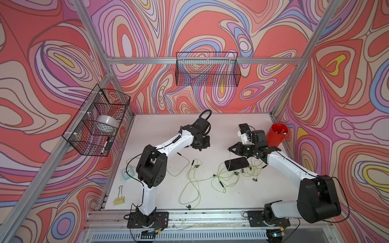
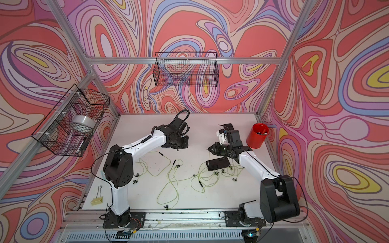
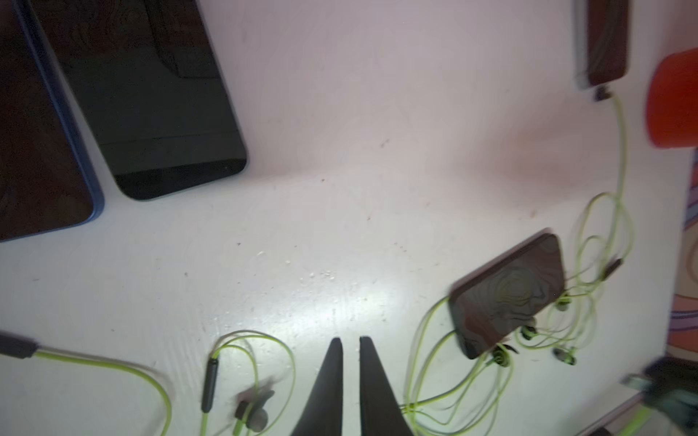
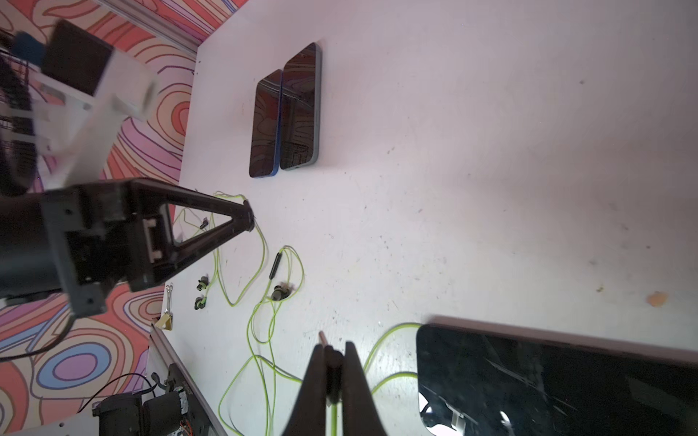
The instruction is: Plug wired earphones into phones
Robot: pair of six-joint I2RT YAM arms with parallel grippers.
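Note:
My right gripper is shut on a dark earphone plug (image 4: 333,378); its thin metal tip points up and away, with the green cable hanging below. A black phone (image 4: 538,385) lies on the table beside it, amid green cables. In the left wrist view, this phone (image 3: 505,294) sits right of my left gripper, whose fingers stand a narrow gap apart with only bare table showing between them. Two more phones, one black (image 3: 156,109) and one blue-edged (image 3: 43,138), lie side by side. Another phone (image 3: 609,40) at the back right has a plug (image 3: 602,93) at its end.
Several green earphones (image 1: 194,182) sprawl over the front and middle of the table. A red cup (image 1: 277,134) stands at the right edge, and a clock (image 1: 127,173) and a binder clip (image 1: 119,200) at the left. The back middle is clear.

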